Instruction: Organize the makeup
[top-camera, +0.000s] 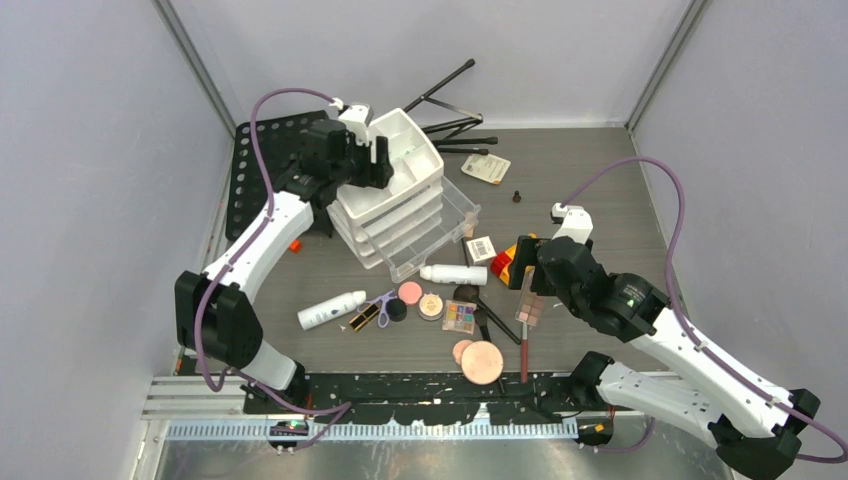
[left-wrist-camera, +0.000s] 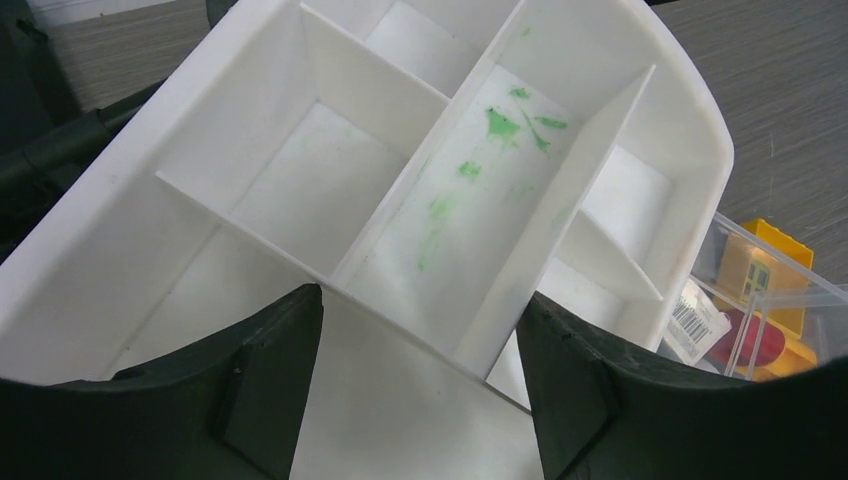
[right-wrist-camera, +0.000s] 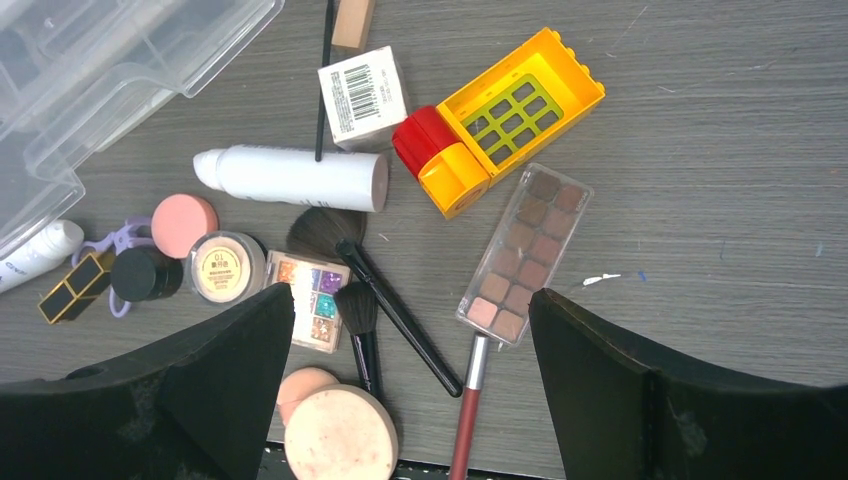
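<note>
The white makeup organizer (top-camera: 400, 200) stands at the back left, its top compartments empty, its clear drawer (top-camera: 450, 230) out toward the right. My left gripper is over the top, fingertips at a compartment divider; whether it grips it I cannot tell. My right gripper stands open above loose makeup: an eyeshadow palette (right-wrist-camera: 525, 250), brushes (right-wrist-camera: 405, 320), a colourful palette (right-wrist-camera: 310, 310), round compacts (right-wrist-camera: 340, 440), white bottles (right-wrist-camera: 290, 175), a small box (right-wrist-camera: 362, 95) and a yellow-red toy (right-wrist-camera: 530, 95).
A black perforated board (top-camera: 245, 180) and folded black stand (top-camera: 450, 100) lie behind and left of the organizer. A card (top-camera: 486, 168) lies at the back. The table's right side (top-camera: 610, 170) is mostly clear.
</note>
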